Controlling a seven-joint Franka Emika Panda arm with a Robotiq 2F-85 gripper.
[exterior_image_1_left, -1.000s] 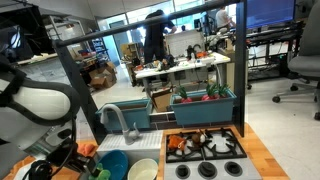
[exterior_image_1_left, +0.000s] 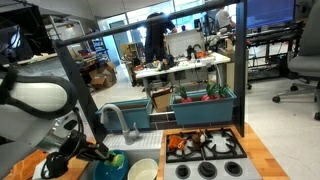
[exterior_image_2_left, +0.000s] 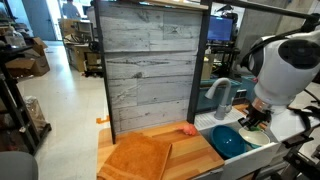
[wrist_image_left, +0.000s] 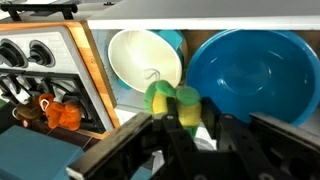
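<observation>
Low over the sink, my gripper has a green and yellow object (wrist_image_left: 160, 97) at its fingertips. The object's shape is partly hidden, and how firmly the fingers sit on it does not show. Beneath it in the wrist view are a white bowl (wrist_image_left: 143, 58) and, to the right, a large blue bowl (wrist_image_left: 255, 70). From the first exterior view, the green object (exterior_image_1_left: 117, 160) is over the blue bowl (exterior_image_1_left: 113, 172), left of the white bowl (exterior_image_1_left: 144, 169). The second exterior view shows the green object (exterior_image_2_left: 262, 126) near the hand.
A stove (exterior_image_1_left: 205, 155) bearing several orange and brown toys adjoins the sink. Behind it stands a blue-green box (exterior_image_1_left: 204, 110) of red and green items. The faucet (exterior_image_1_left: 122, 120) rises behind the sink. An orange towel (exterior_image_2_left: 135, 158) lies on the wooden counter (exterior_image_2_left: 195, 150).
The gripper and green object have moved right and up in the first exterior view, from the sink's left front to over the blue bowl. Both bowls have stayed in place.
</observation>
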